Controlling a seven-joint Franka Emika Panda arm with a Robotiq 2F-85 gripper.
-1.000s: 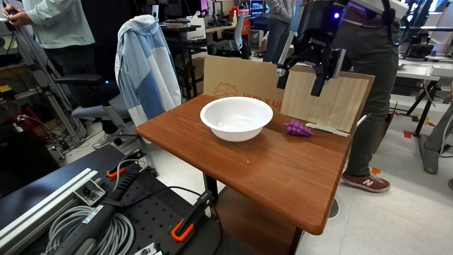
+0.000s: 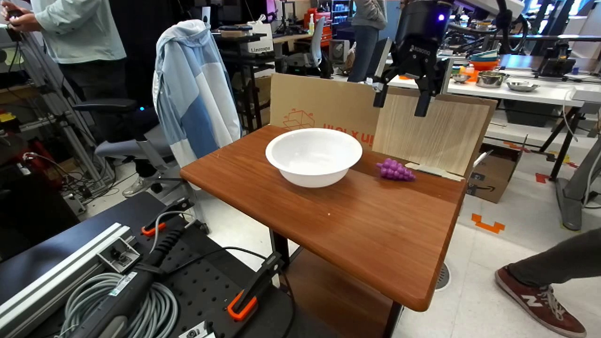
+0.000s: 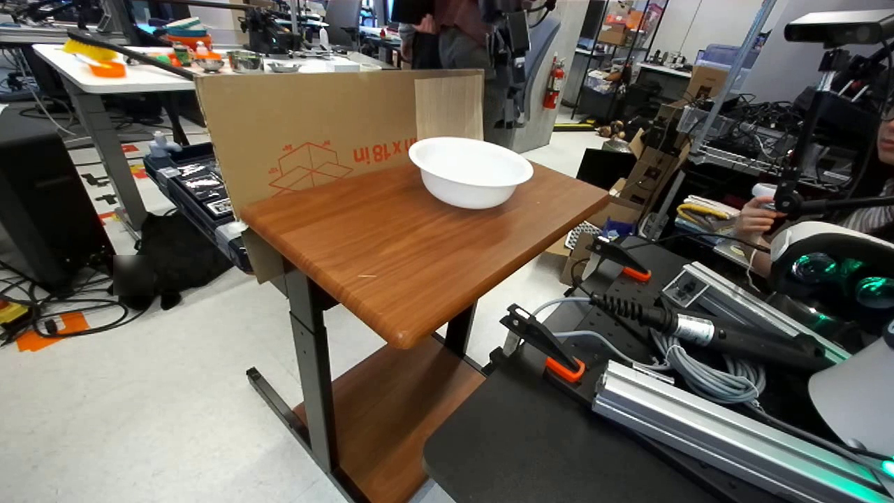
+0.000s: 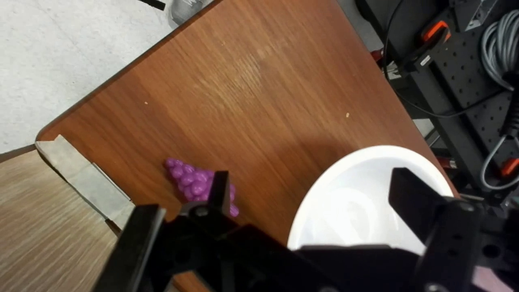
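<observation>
On the brown table lies a bunch of purple grapes, near the back right edge and apart from the bowl. A white bowl stands upright towards the back of the table, and no object shows inside it. My gripper hangs in the air above the back of the table, its fingers open and nothing between them. In the wrist view, one finger overlaps part of the grapes, while the other stands in front of the bowl. The grapes do not show in exterior view 2.
Cardboard and a wood-grain panel stand upright along the back of the table. The table's front half is bare. A black bench with cables and clamps sits before it.
My gripper has risen slightly and remains open. The grapes and bowl have not moved. A person behind the table has walked to the right, almost out of exterior view 1.
</observation>
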